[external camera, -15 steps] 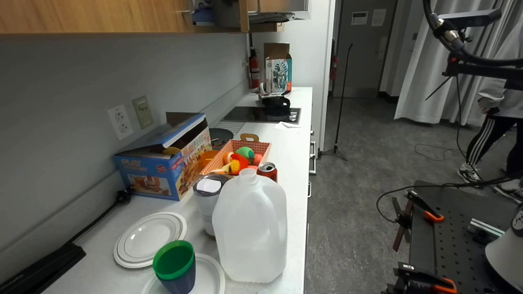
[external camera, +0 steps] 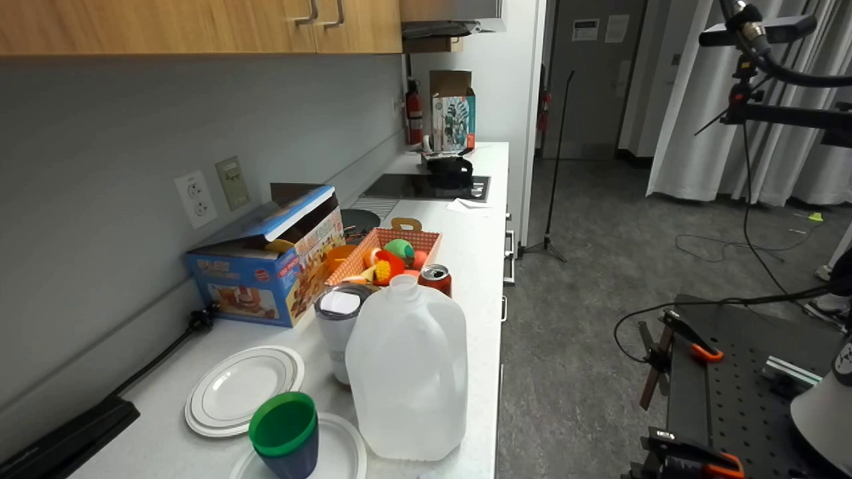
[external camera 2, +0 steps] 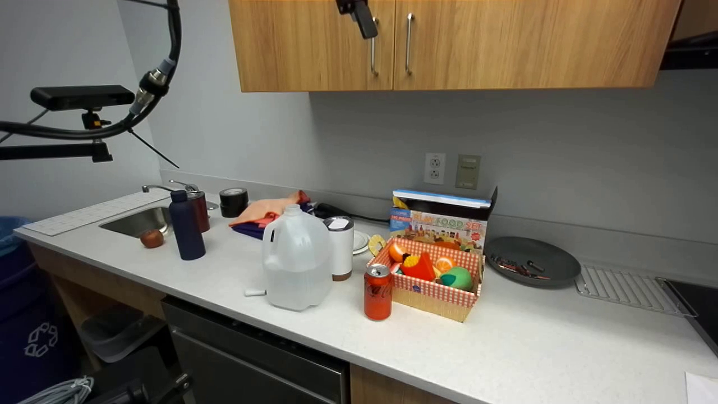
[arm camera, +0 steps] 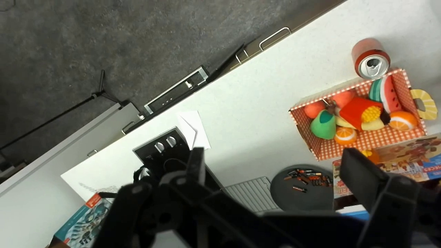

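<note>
In exterior view 2, a dark finger (external camera 2: 365,21) of my gripper hangs at the top edge, in front of the wooden cabinet's left door (external camera 2: 303,50) and close to its handle (external camera 2: 373,50). Both this door and the right door (external camera 2: 532,47) look shut. Exterior view 1 also shows the cabinet (external camera: 200,28) flush across its front. My gripper stands open in the wrist view, its two dark fingers wide apart with nothing held between them. Below it lies the counter, with metal drawer handles showing along its front edge.
A milky jug (external camera 2: 298,259), a red can (external camera 2: 377,293) and a checked basket of toy food (external camera 2: 431,299) stand on the counter. Behind them is the play-food box (external camera 2: 444,229). A dark pan (external camera 2: 532,259) sits to the right. Counter space in front of the pan is clear.
The cabinet door that stood open in exterior view 1, showing the inside, is now shut. The cable on the arm has shifted.
</note>
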